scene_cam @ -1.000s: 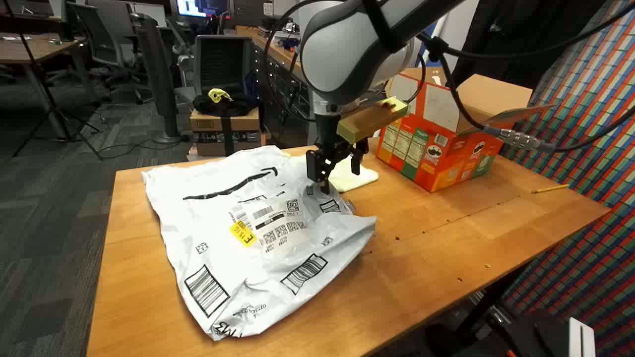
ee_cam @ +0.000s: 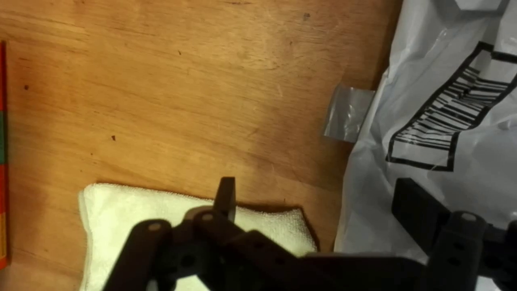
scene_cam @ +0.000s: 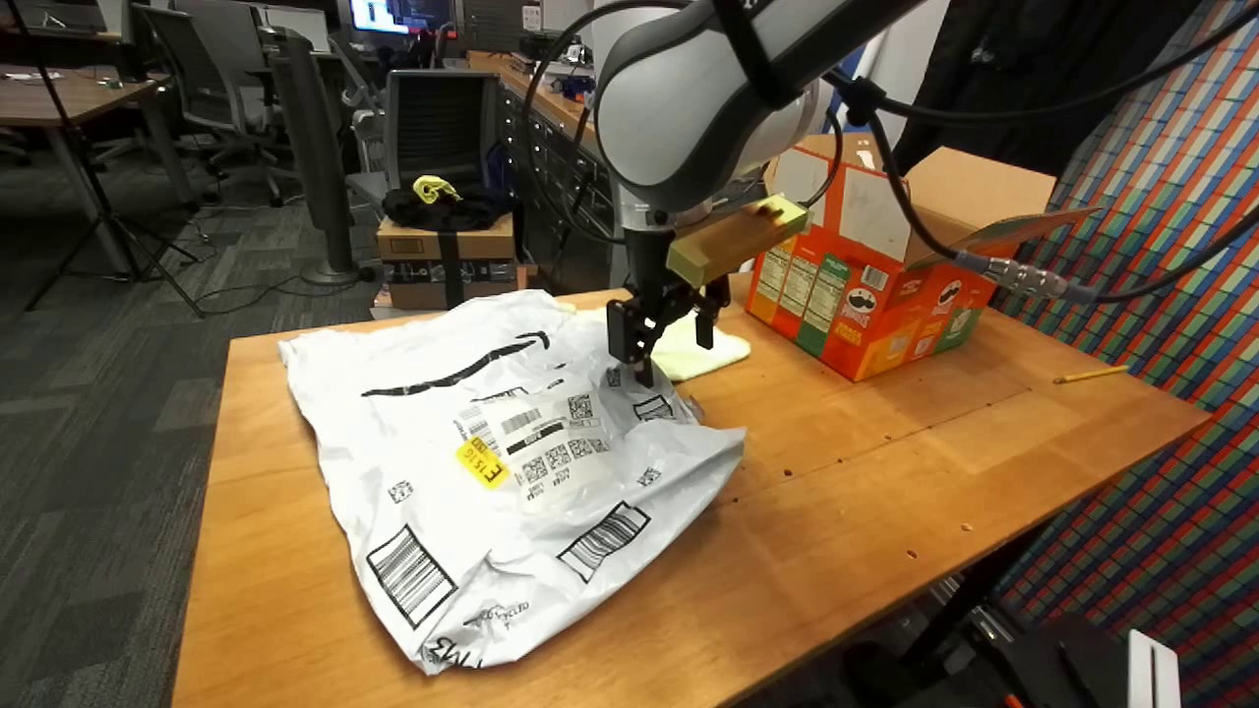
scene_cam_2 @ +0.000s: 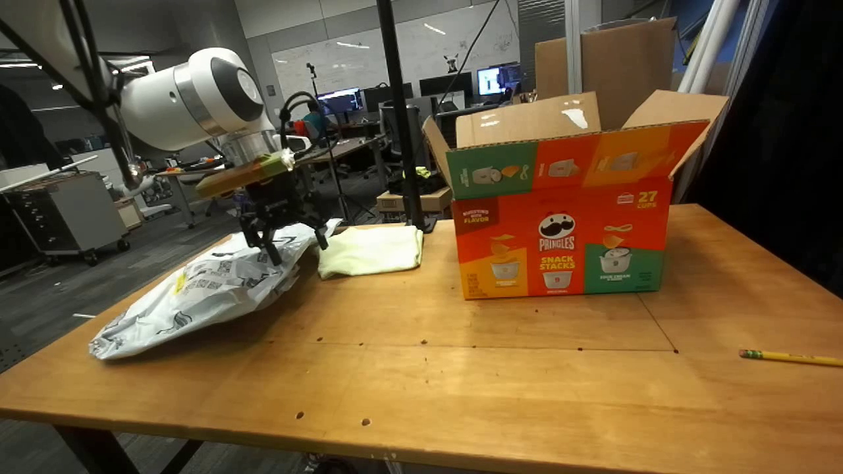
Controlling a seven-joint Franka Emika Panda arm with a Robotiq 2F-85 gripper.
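A white plastic mailer bag (scene_cam: pixel 449 543) with printed barcodes covers much of the table in exterior view 1. Behind it a pale yellow cloth (scene_cam_2: pixel 371 251) lies folded on the tabletop. My gripper (scene_cam: pixel 675 352) hangs at the bag's back edge, beside the cloth. Its fingers are spread apart in the wrist view, one finger (ee_cam: pixel 225 196) over the cloth's edge and the other over the bag. Nothing shows between the fingers of my open gripper. Whether a fingertip touches the bag, I cannot tell. A strip of clear tape (ee_cam: pixel 349 114) sticks out from the bag.
An orange Pringles carton (scene_cam_2: pixel 557 237) with raised flaps stands on the table, past the cloth from the bag. Farther along lies a yellow pencil (scene_cam_2: pixel 790 358). Bare wood (scene_cam_2: pixel 474 379) stretches across the table in front of the carton.
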